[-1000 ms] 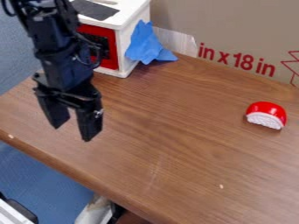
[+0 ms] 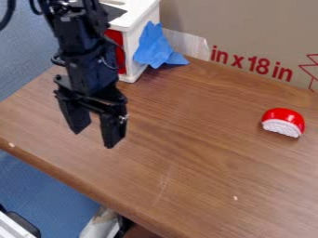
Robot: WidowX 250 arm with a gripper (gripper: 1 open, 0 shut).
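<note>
The black gripper (image 2: 95, 128) hangs over the left part of the wooden table, its two fingers apart with nothing between them. A red object with a white bristly or textured front (image 2: 282, 119) lies at the right side of the table, well away from the gripper.
A white box with a red panel (image 2: 141, 20) stands at the back left behind the arm, a blue cloth (image 2: 158, 50) beside it. A cardboard wall (image 2: 243, 28) runs along the back. The middle and front right of the table are clear.
The gripper has shifted slightly right over the last second. The red object and the other things have not moved.
</note>
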